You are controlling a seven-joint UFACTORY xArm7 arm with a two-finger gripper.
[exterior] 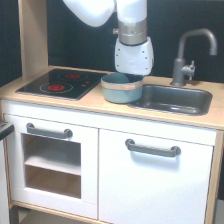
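A grey-blue pot (120, 92) stands at the left edge of the sink (178, 99), overlapping its rim in the camera view. The white gripper (134, 72) hangs over the right part of the pot, its lower end at or just above the pot's rim. The fingertips are hard to make out, so whether the fingers are open, or grasp the rim, does not show. The inside of the pot is mostly hidden.
On the left of the wooden counter lies a black cooktop (62, 84) with red rings. A grey faucet (184, 62) rises behind the sink. Below are an open-fronted white oven (52, 165) and a shut cabinet door (150, 185) with a grey handle.
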